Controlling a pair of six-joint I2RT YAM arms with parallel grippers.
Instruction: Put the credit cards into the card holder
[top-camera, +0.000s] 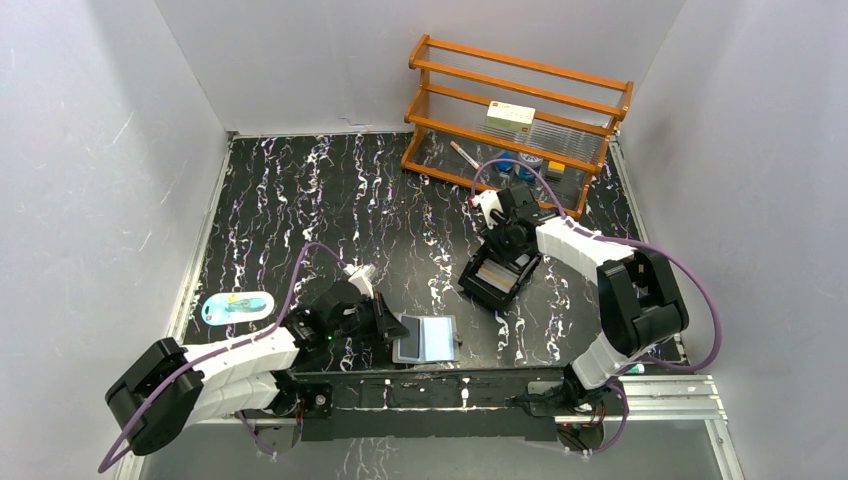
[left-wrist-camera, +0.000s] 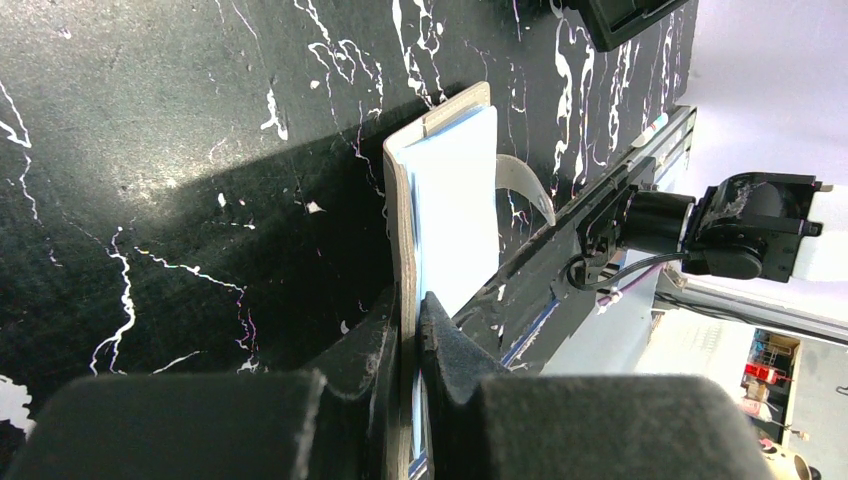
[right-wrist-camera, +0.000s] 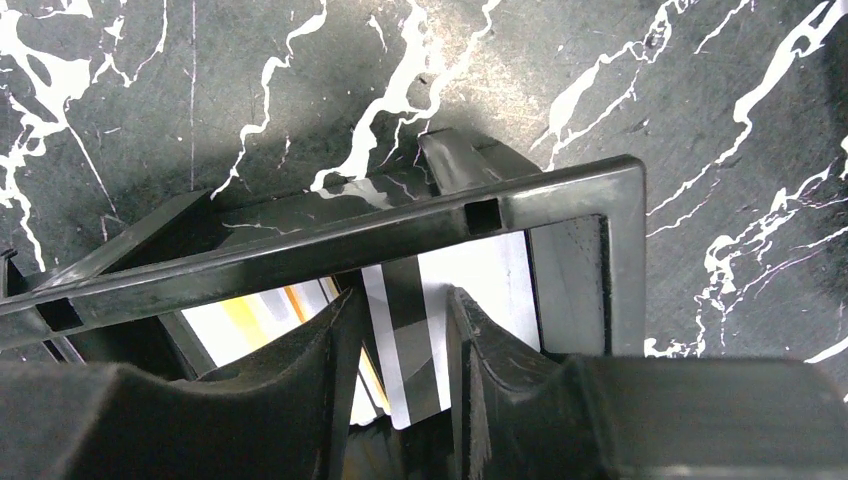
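The open card holder has pale blue inner leaves and a tan edge. My left gripper is shut on that edge near the table's front. A black box holds the cards. Inside it stands a white card with a dark stripe; further left are cards with yellow and orange marks. My right gripper reaches down into the box, its fingers parted on either side of the striped card's left part. Whether either finger touches that card cannot be made out.
Behind the right arm stands a wooden rack with a small box and jars. At the far left lies a white oval tray. Bare marble-patterned table spreads between the arms and toward the back left.
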